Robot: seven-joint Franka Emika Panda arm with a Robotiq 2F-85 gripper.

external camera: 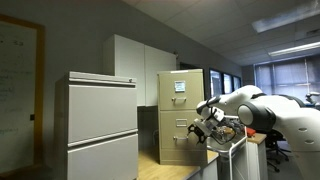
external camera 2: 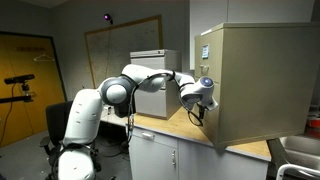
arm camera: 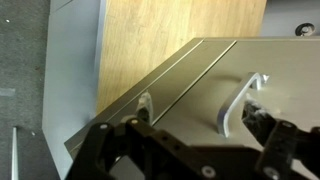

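Note:
A tan filing cabinet (external camera: 180,104) stands upright on the wooden counter, its drawer fronts carrying metal handles. In the wrist view a pale drawer handle (arm camera: 236,103) crosses the cabinet face (arm camera: 190,123) between my fingers' lines, nearer the right finger. My gripper is open, with a wide space between its fingers. From the side, the gripper (external camera 2: 206,106) is close to the cabinet's front (external camera 2: 206,56). Whether the fingers touch the handle cannot be told.
A light grey two-drawer cabinet (external camera: 101,120) stands apart on the left. Bare wooden counter (external camera 2: 182,124) lies between the cabinets, with white base units (external camera 2: 190,160) below. The counter's edge (arm camera: 101,48) runs beside the gripper, with floor (arm camera: 30,70) beyond.

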